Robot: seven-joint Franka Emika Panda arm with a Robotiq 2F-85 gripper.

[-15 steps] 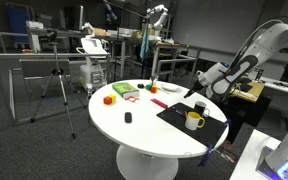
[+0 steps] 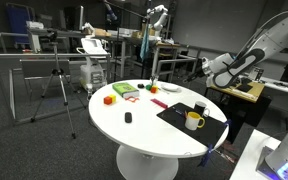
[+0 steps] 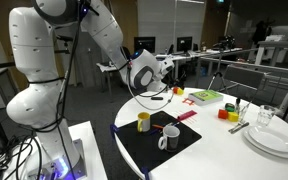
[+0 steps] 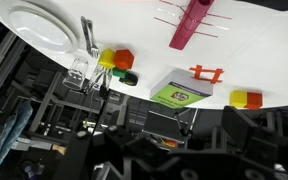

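My gripper (image 2: 194,73) is raised above the far right of the round white table (image 2: 134,125). In the wrist view its dark fingers stand wide apart along the bottom edge, with nothing held between them. A green box (image 4: 180,91) lies below, close to a red-and-yellow block (image 4: 246,100). Past the box are a red block (image 4: 123,58) and a yellow one (image 4: 106,57). A dark red, elongated item (image 4: 189,25) lies near the top of that view. On the black mat (image 3: 144,137) are a yellow mug (image 3: 143,122) and a white mug (image 3: 169,137).
Stacked white plates (image 3: 272,143) occupy one side of the table, with a fork (image 4: 88,36) and a clear glass (image 4: 78,72) nearby. A small black object (image 2: 128,117) lies near the rim. The table's front left is mostly bare.
The arm has risen, and my gripper is higher over the table than before. The objects on the table appear to be in the same places.
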